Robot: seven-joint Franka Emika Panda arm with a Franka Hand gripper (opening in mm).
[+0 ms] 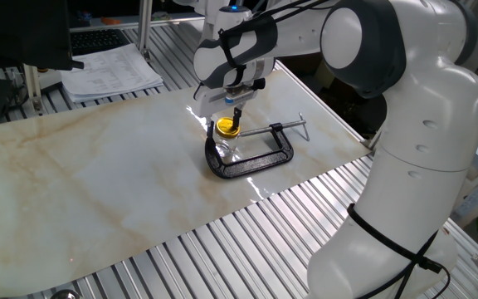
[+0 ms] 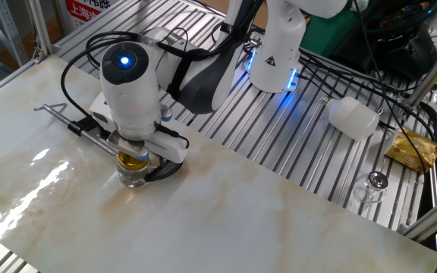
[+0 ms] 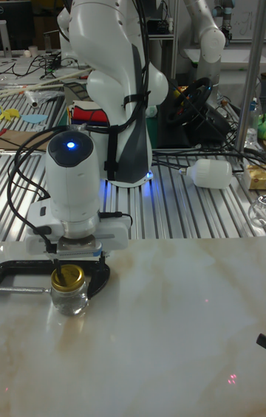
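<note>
A clear glass jar (image 1: 227, 149) with a gold lid (image 1: 227, 127) stands upright on the marble-patterned board, at the open side of a black C-clamp (image 1: 252, 164). The clamp lies flat, its metal screw (image 1: 260, 129) reaching toward the jar. My gripper (image 1: 224, 124) points down over the lid, with a dark finger (image 1: 236, 118) at one side of it and the other finger near the opposite side. Whether both fingers touch the lid cannot be made out. In exterior view 2, the hand hides part of the lid (image 2: 133, 161) and clamp; the glass jar (image 3: 71, 303) shows clearly in exterior view 3.
Bare board (image 1: 81, 191) extends widely away from the clamp. Papers (image 1: 110, 75) lie beyond its edge. On the slatted table stand a white rounded object (image 2: 353, 118), a small glass jar (image 2: 371, 187) and a yellow packet (image 2: 412, 150). Cables (image 2: 89, 45) loop beside the hand.
</note>
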